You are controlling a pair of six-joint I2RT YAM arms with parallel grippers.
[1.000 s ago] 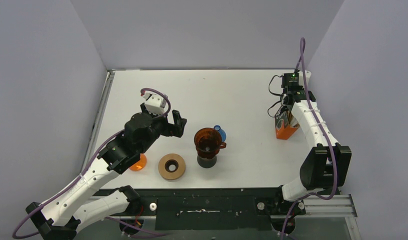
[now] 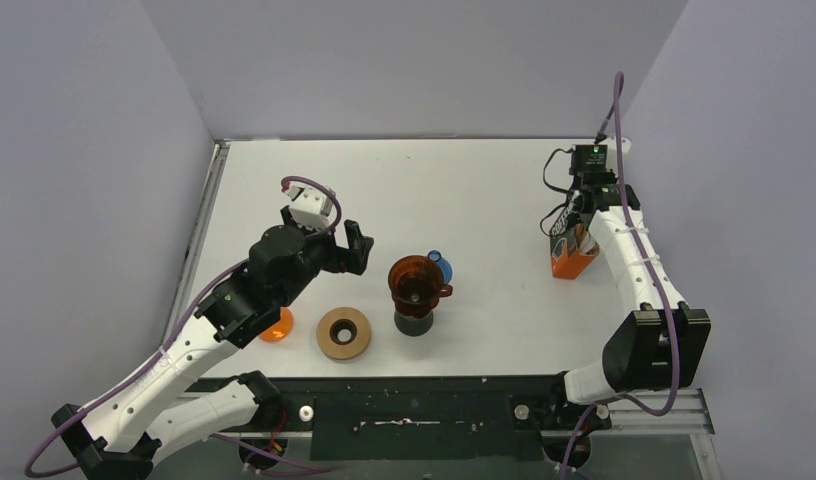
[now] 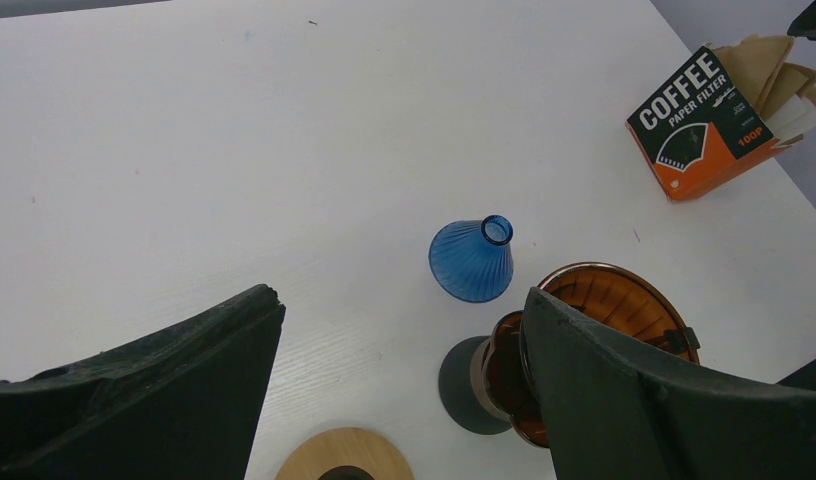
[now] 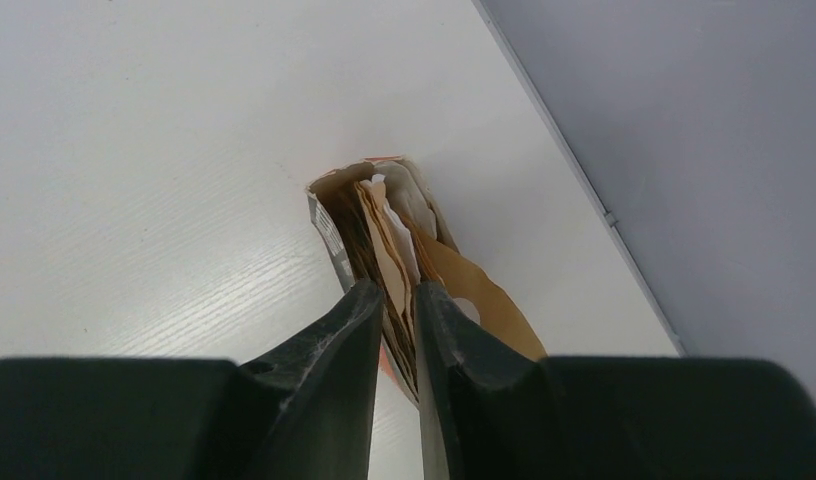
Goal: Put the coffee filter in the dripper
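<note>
A brown dripper [image 2: 416, 283] [image 3: 620, 300] sits on a dark stand [image 2: 414, 325] in mid-table. An orange-and-green box of coffee filters [image 2: 572, 262] [image 3: 696, 135] stands at the right, its top open, with paper filters [image 4: 386, 237] inside. My left gripper [image 2: 352, 243] is open and empty above and left of the dripper. My right gripper is over the box, fingertips a little apart at the filters; whether paper lies between them is unclear. In the top view it is largely hidden by its arm.
A blue cone [image 2: 442, 267] [image 3: 462, 260] stands behind the dripper. A tan ring [image 2: 343, 347] and an orange object [image 2: 276, 331] lie near the front left. The back middle of the table is otherwise clear; a wall rises at the right.
The left arm is unchanged.
</note>
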